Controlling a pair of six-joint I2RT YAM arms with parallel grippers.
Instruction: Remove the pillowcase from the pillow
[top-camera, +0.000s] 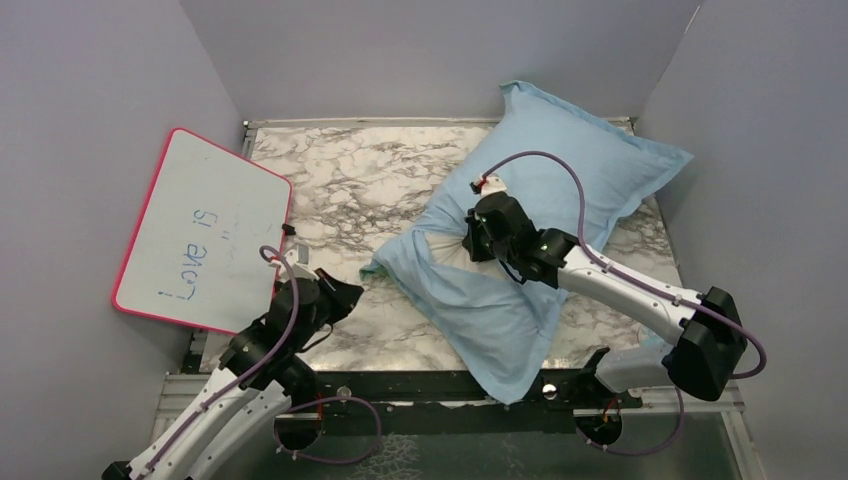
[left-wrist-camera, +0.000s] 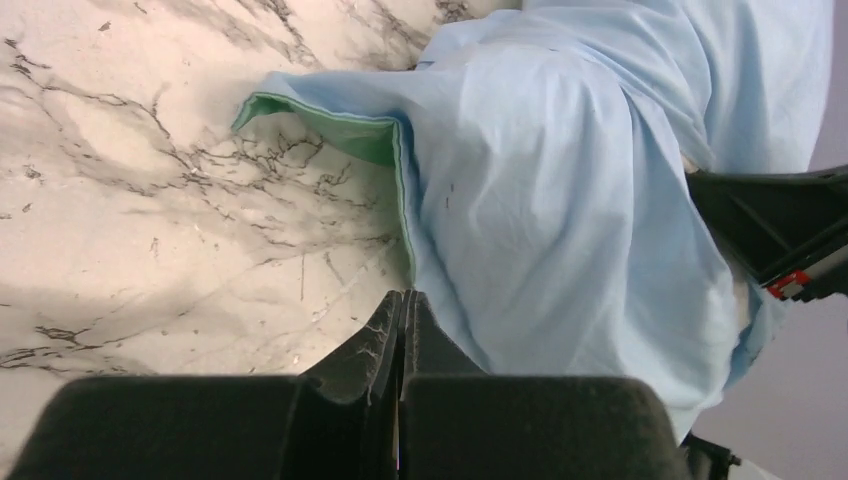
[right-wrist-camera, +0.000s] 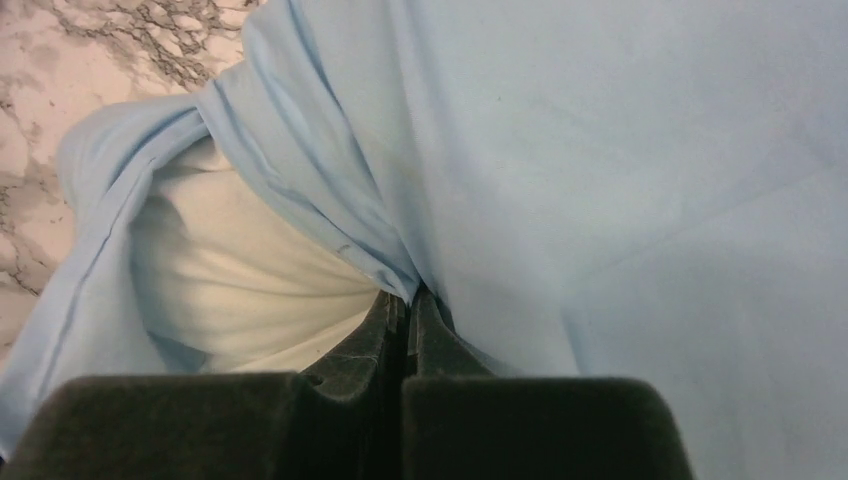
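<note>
The light blue pillowcase (top-camera: 560, 150) covers most of the pillow, which lies diagonally across the table; cream inner pillow (right-wrist-camera: 260, 270) shows in an opening at its lower left part. My right gripper is shut in that opening, at a blue fold beside the cream fabric; whether cloth is between its fingertips is hard to tell. My left gripper is shut, just left of the cloth over bare marble, with nothing visible in it. A green-lined edge (left-wrist-camera: 350, 135) of the case lies near it.
A whiteboard (top-camera: 200, 230) with a red border lies at the left. The marble table (top-camera: 340, 180) is clear at upper left. Grey walls stand at back and sides.
</note>
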